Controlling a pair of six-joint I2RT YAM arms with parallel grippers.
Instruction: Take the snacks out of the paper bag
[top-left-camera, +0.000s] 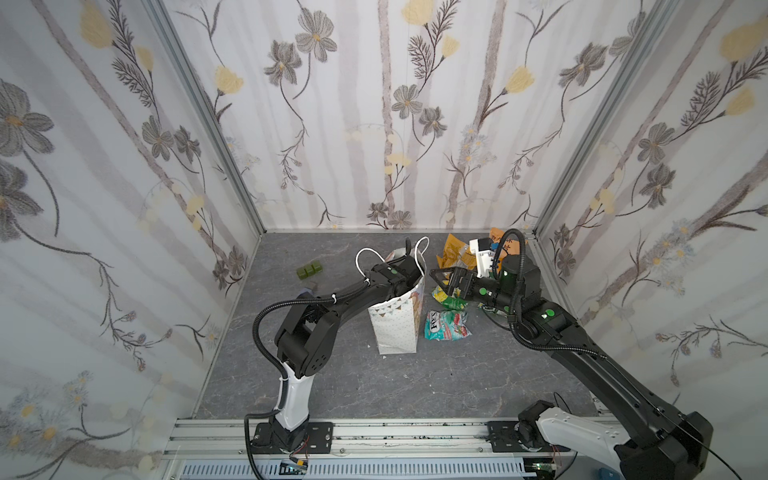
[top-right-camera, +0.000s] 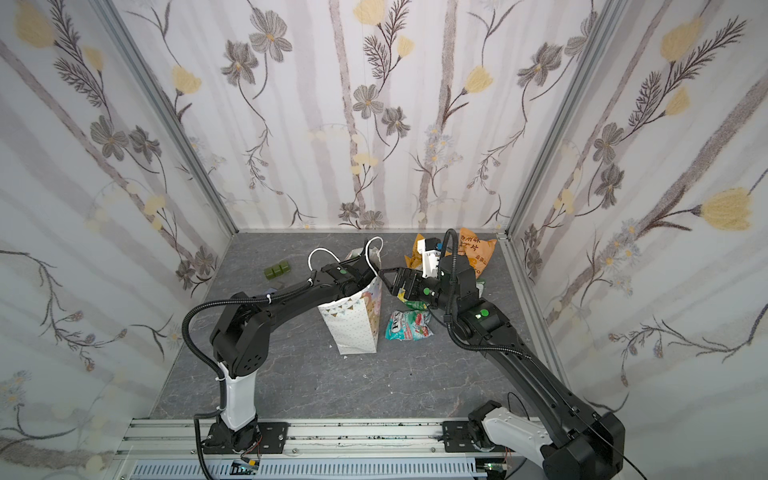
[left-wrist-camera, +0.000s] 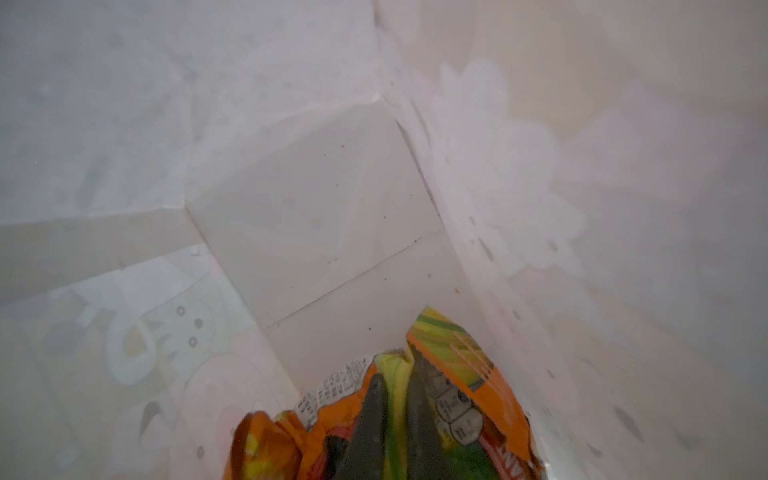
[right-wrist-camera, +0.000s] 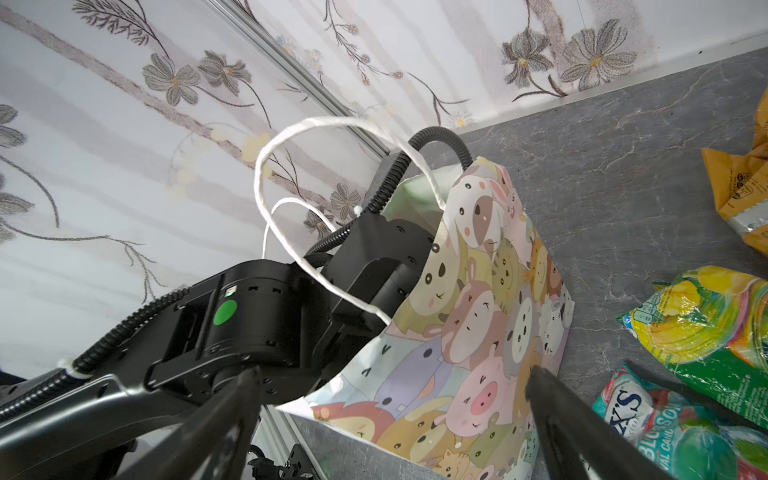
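The white paper bag, printed with cartoon animals on its side, stands upright with its mouth open. My left gripper reaches down inside it, its fingers shut on a thin yellow-green edge of an orange snack packet. The lower part of that packet is out of frame. Bare bag floor shows beyond the packet. My right gripper is open just right of the bag, nothing held between its fingers. To the right on the table lie a teal snack packet and a yellow-green packet.
Orange-brown packets lie at the back right, partly behind the right arm. A small green object sits left of the bag. White bag handles loop above the left arm. The table's front is clear.
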